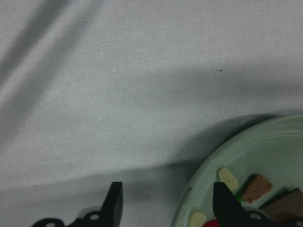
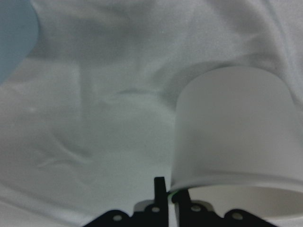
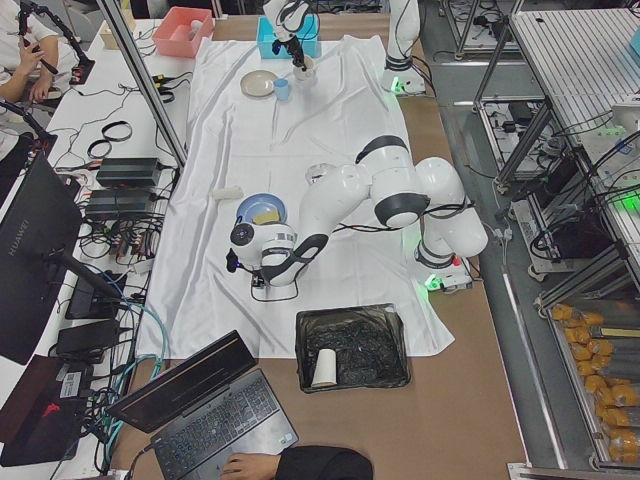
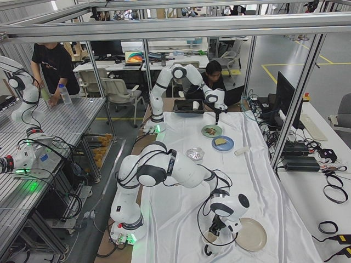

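My left gripper is open, hovering at the edge of a green plate (image 4: 211, 130) holding pale pieces, a brown crumbly piece and something red. A blue plate (image 4: 224, 143) with a yellow piece (image 3: 266, 216) lies beside it. My right gripper has its fingers close together at the rim of a white cup (image 2: 232, 123); a bit of green shows there, and whether the rim is gripped is unclear. A blue cup (image 2: 12, 38) stands nearby, beside a beige plate (image 4: 251, 235).
A black tray (image 3: 365, 360) with a white cylinder lies at the left arm's end, beside a laptop (image 3: 220, 430) and someone's hand. A foil dish (image 4: 195, 154) and a small white object (image 3: 227, 192) lie on the cloth, which is otherwise largely clear.
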